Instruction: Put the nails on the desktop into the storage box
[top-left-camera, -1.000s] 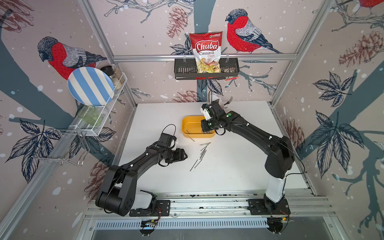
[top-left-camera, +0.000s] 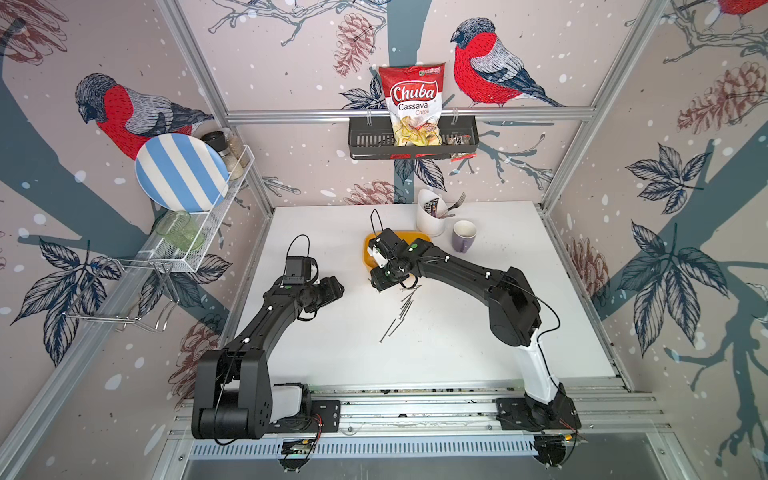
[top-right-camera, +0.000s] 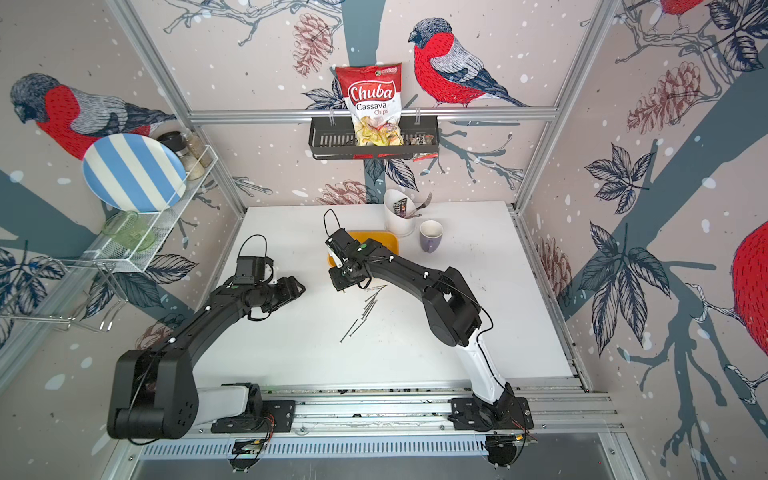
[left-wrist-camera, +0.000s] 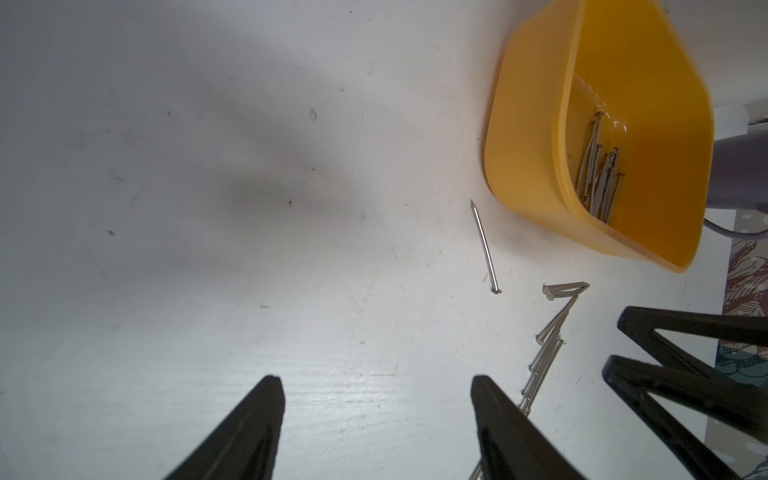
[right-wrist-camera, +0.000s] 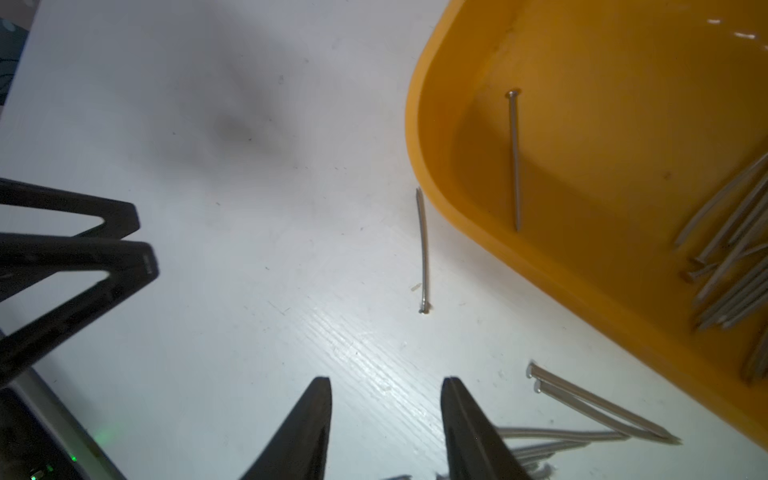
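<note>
The yellow storage box (left-wrist-camera: 528, 120) stands at the back middle of the desk, with several nails (left-wrist-camera: 601, 172) lying inside it. One single nail (right-wrist-camera: 424, 252) lies on the desk just outside the box wall. Farther toward the front, several more nails (top-left-camera: 404, 310) form a loose, slanting row. My right gripper is open above the desk beside the box, nothing between its fingers; the single nail lies ahead of its tips. My left gripper hovers over bare desk to the left, its fingers apart and empty.
A white utensil holder (top-left-camera: 430, 214) and a purple-grey cup (top-left-camera: 463, 237) stand behind the box to the right. A wire rack (top-left-camera: 200, 232) hangs on the left wall. Desk areas at left and front right are clear.
My right gripper has moved left and forward from over the box to beside it. My left arm has drawn back to the left. The single nail still lies in the same place on the desk.
</note>
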